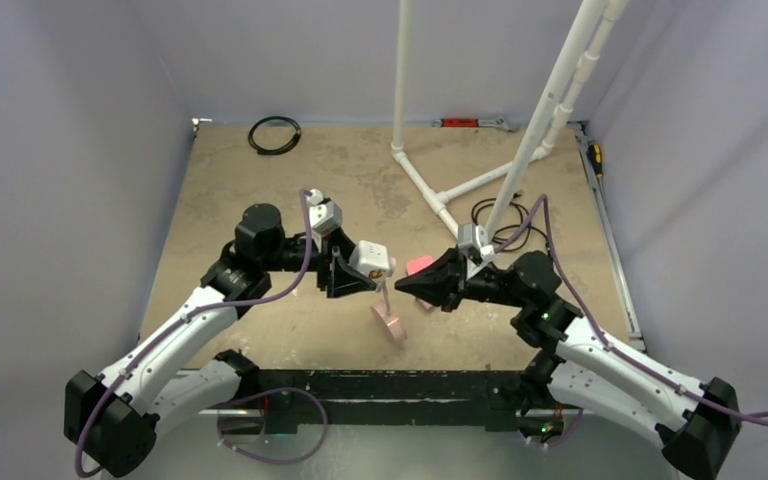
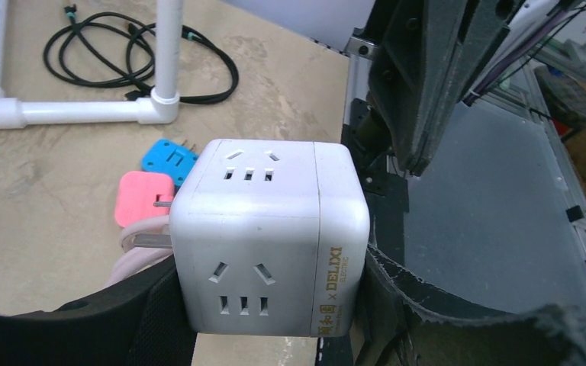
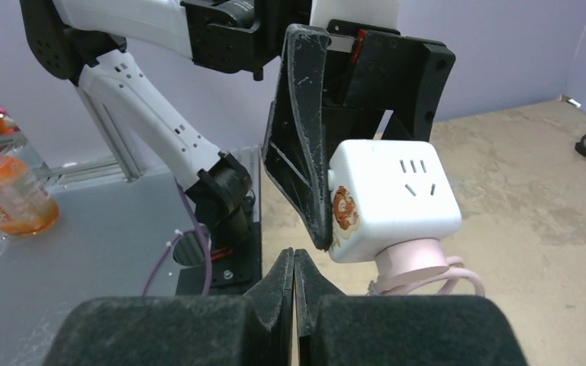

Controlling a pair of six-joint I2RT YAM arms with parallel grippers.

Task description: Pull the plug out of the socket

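A white cube socket (image 2: 252,229) fills the middle of the left wrist view, with my left gripper (image 1: 348,272) shut on it above the table. From its underside in the right wrist view sticks a pale pink plug (image 3: 410,261), whose looped cord (image 3: 465,276) hangs beside it. My right gripper is shut with its fingertips together and nothing between them. It stands apart from the plug, which lies outside its fingers, off to the right in the right wrist view. The metal prongs (image 2: 152,240) show left of the cube in the left wrist view.
On the table lie a pink block (image 2: 143,198) and a blue block (image 2: 169,160). White pipes (image 1: 460,187) and a black cable (image 1: 505,222) occupy the back right. The pale pink plug (image 1: 390,325) sits below the socket. The table's left part is clear but for a coiled black cable at the back.
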